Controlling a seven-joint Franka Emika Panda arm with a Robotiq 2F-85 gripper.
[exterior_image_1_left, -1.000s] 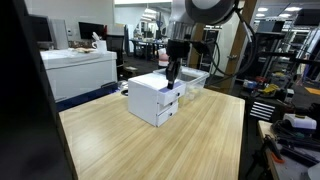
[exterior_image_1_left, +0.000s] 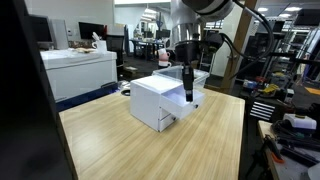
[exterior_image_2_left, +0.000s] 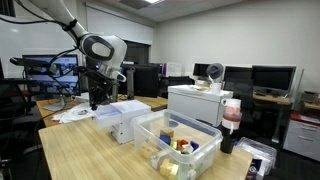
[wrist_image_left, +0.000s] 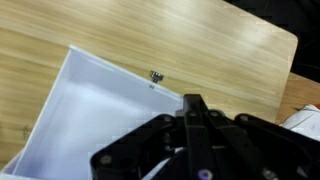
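A white drawer unit (exterior_image_1_left: 152, 105) stands on the wooden table. Its top drawer (exterior_image_1_left: 180, 107) is pulled out, and in the wrist view the pale inside of the drawer (wrist_image_left: 100, 115) shows empty where it is not covered. A small dark handle (wrist_image_left: 156, 76) sits at the drawer's front edge. My gripper (exterior_image_1_left: 189, 96) points down at the drawer's front end; whether it touches the front wall cannot be told. The black fingers (wrist_image_left: 192, 103) are together, with nothing visible between them. In the second exterior view the gripper (exterior_image_2_left: 93, 104) is beside the drawer unit (exterior_image_2_left: 125, 118).
A clear bin (exterior_image_2_left: 205, 147) with several coloured blocks is behind the drawer unit from the first exterior side. A dark cup (exterior_image_2_left: 228, 140) and a clear tray (exterior_image_2_left: 260, 155) stand farther off. The table (exterior_image_1_left: 105, 145) in front is bare.
The arm has moved right and toward the first exterior camera. The top drawer, shut or nearly shut a second ago, has slid outward with it.
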